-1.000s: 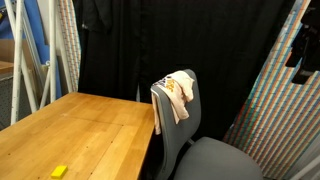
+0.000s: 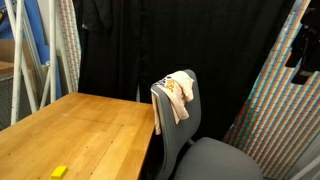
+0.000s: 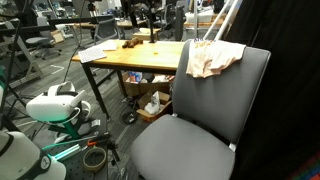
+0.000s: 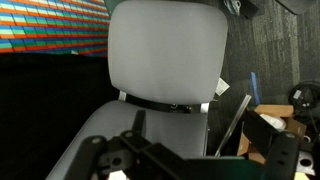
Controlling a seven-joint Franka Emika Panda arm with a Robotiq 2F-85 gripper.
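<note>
A pale cloth with a coloured print [image 2: 175,90] is draped over the top of the grey chair's backrest [image 2: 190,112], hanging down on the table side. From the other exterior view the same cloth [image 3: 213,58] covers the middle of the backrest's top edge. My gripper shows at the bottom of the wrist view, above the grey chair [image 4: 165,50]. Its dark fingers stand wide apart, with the chair, a metal bar and part of the floor seen between them. In exterior view 1 part of the gripper [image 2: 302,62] appears at the right edge, high and well away from the cloth. Only a bit of the cloth is visible in the wrist view, at the bottom edge.
A wooden table [image 2: 85,135] stands beside the chair, with a small yellow block [image 2: 59,172] near its front. A black curtain [image 2: 220,50] hangs behind. Cardboard boxes [image 3: 155,103] sit under the table. The chair seat [image 3: 180,150] is bare.
</note>
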